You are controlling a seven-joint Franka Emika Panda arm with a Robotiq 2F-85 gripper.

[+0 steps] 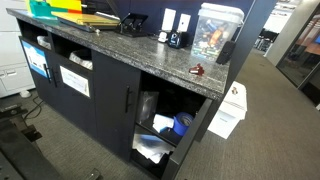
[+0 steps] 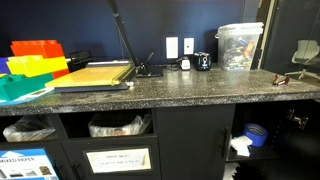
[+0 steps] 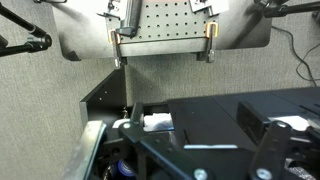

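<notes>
In the wrist view my gripper shows at the bottom edge, its dark fingers set wide apart with nothing seen between them. Beyond it, from above, lies the dark cabinet front. The open cupboard section holds a white item [image 3: 157,122]. From the side, the cabinet door [image 1: 193,138] stands open, with a blue roll-like object [image 1: 182,123] and white crumpled material [image 1: 152,147] inside. The gripper is out of both exterior views.
On the speckled counter [image 1: 140,52] stand a clear bin [image 1: 215,30], a small reddish-brown object [image 1: 197,70], a yellow-topped paper cutter [image 2: 92,76] and coloured blocks [image 2: 35,65]. A white box [image 1: 229,112] sits on the floor beyond the door. Carpet to the right is clear.
</notes>
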